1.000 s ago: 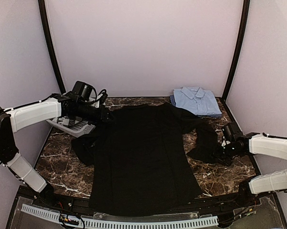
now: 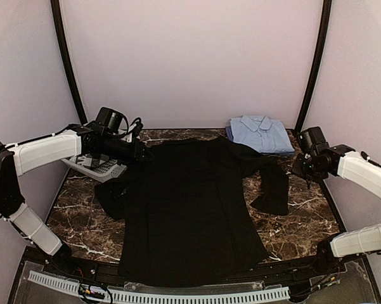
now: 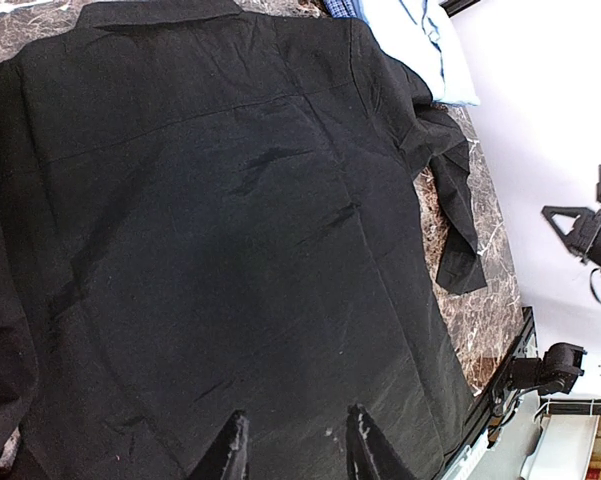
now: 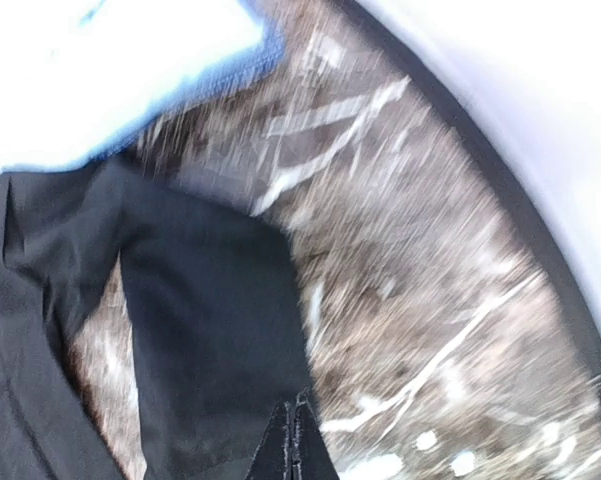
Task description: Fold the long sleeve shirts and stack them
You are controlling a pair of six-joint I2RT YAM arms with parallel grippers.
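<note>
A black long sleeve shirt (image 2: 184, 209) lies spread on the marbled table, collar toward the back and hem at the front edge. Its right sleeve (image 2: 276, 187) bends and points forward; the left sleeve (image 2: 111, 199) lies bent beside the body. Above the shirt's upper left part is my left gripper (image 2: 146, 154); in the left wrist view its fingers (image 3: 235, 450) stand apart, nothing between them. My right gripper is shut, its tips together and no cloth visible between them, to the right of the right sleeve. A folded light blue shirt stack (image 2: 261, 134) lies at the back right.
A light grey basket (image 2: 101, 171) sits at the left, partly behind my left arm. Bare table (image 2: 304, 215) shows right of the shirt and at the front left (image 2: 79, 221). Walls close in the back and both sides.
My right gripper has moved from the right sleeve's cuff toward the back and slightly right, clear of the sleeve. Its fingers closed at the cuff but missed the cloth, and they came away empty. The left arm and the shirt body stay put.
</note>
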